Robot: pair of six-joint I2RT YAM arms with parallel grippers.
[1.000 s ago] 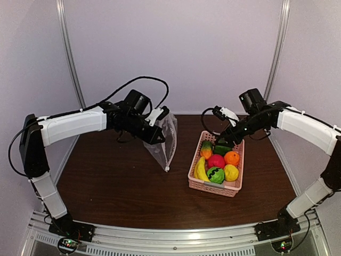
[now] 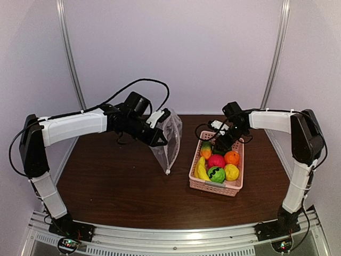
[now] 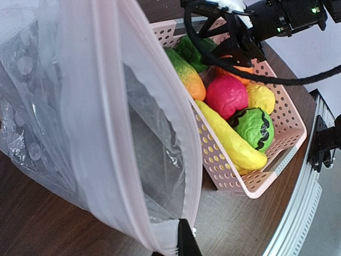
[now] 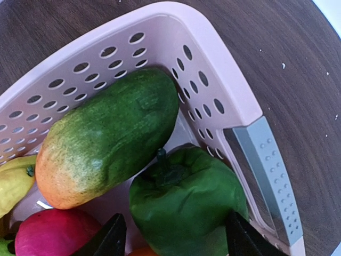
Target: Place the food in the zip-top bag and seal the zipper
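Observation:
A clear zip top bag (image 2: pixel 171 138) hangs open from my left gripper (image 2: pixel 159 140), which is shut on it, as the left wrist view (image 3: pixel 106 133) also shows. In the pink basket (image 2: pixel 192 184) lie a mango (image 4: pixel 106 133), a green pepper (image 4: pixel 181 202), a red fruit (image 2: pixel 216 161), a banana (image 2: pixel 201 169), a small watermelon (image 2: pixel 216 174), an orange (image 2: pixel 232 158) and a yellow fruit (image 2: pixel 231 172). My right gripper is low over the back of the basket, its fingers apart on either side of the pepper's lower part; whether they touch it is unclear.
The dark wooden table (image 2: pixel 112 192) is clear to the left and in front. White walls stand behind and at both sides. A black cable of the right arm loops over the basket.
The right arm has moved left and down toward the back of the basket, over the pepper. The left gripper and bag have shifted slightly.

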